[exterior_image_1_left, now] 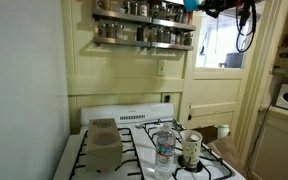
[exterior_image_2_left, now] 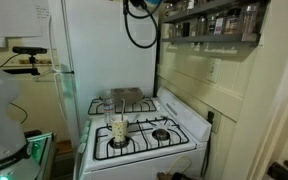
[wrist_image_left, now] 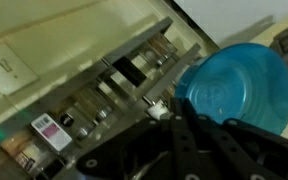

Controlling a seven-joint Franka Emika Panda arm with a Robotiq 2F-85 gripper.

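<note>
A round blue bowl [wrist_image_left: 246, 88] fills the right of the wrist view, its open side facing the camera. My gripper is shut at the bowl's near rim, and the thin wall seems to be pinched between the dark fingertips. In exterior view 1 only the lower part of the blue bowl [exterior_image_1_left: 191, 5] shows at the top edge, high beside the right end of the spice shelves, with the gripper largely cut off above the frame.
Spice shelves [exterior_image_1_left: 144, 42] full of jars run along the wall close to the bowl. Below stands a white stove [exterior_image_2_left: 149, 155] bearing a tan block [exterior_image_1_left: 104, 145], a clear bottle [exterior_image_1_left: 165, 150] and a patterned cup [exterior_image_1_left: 191, 148].
</note>
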